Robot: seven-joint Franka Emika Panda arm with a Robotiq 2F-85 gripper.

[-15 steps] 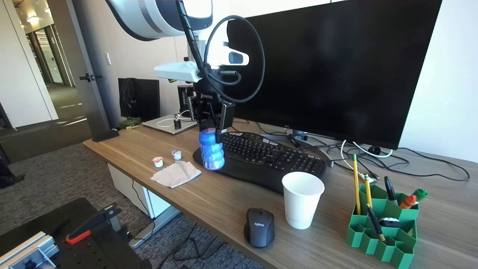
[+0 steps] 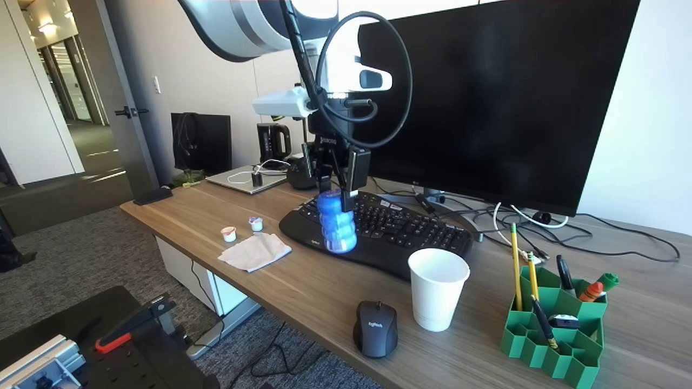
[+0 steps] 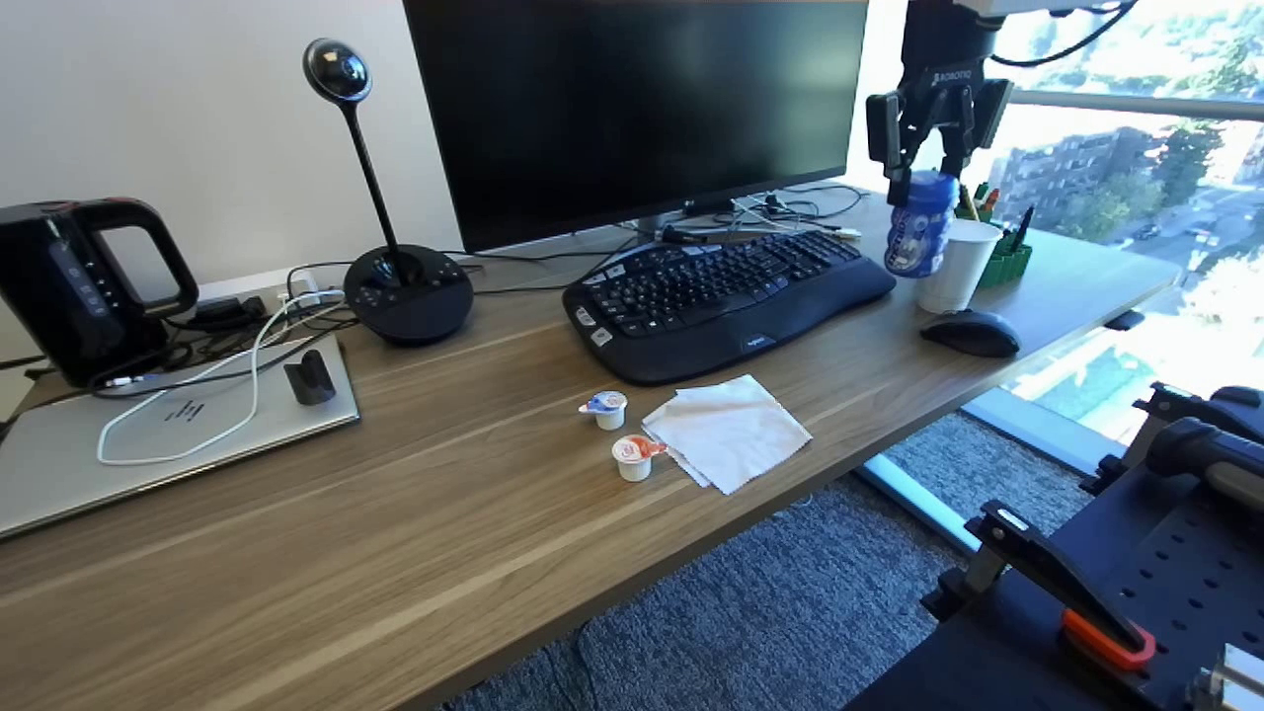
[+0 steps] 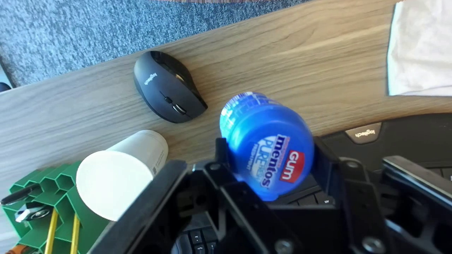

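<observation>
A blue Mentos gum bottle [image 4: 271, 148] hangs in the air, lid end toward the wrist camera, with my gripper [image 2: 338, 194] shut on its upper end. One finger [image 4: 222, 152] presses on each side of the lid in the wrist view. In exterior view 1 the bottle [image 2: 337, 223] appears in front of the keyboard, roughly upright and clear of the desk. Exterior view 2 shows the bottle [image 3: 921, 225] overlapping the white paper cup [image 3: 962, 267]. That cup [image 2: 436, 292] stands upright on the desk; its inside looks plain white in the wrist view.
A black mouse [image 2: 376, 329] lies near the desk's front edge. The green pen holder [image 2: 551, 330] stands right of the cup. A keyboard [image 2: 415, 236], a monitor [image 2: 499, 97], a folded cloth [image 2: 254, 252] and two small creamer cups [image 3: 609, 410] are around. Bare desk lies between cloth and mouse.
My gripper, carrying the blue bottle, has moved right in exterior view 1, closer to the paper cup. The objects on the desk have stayed where they were.
</observation>
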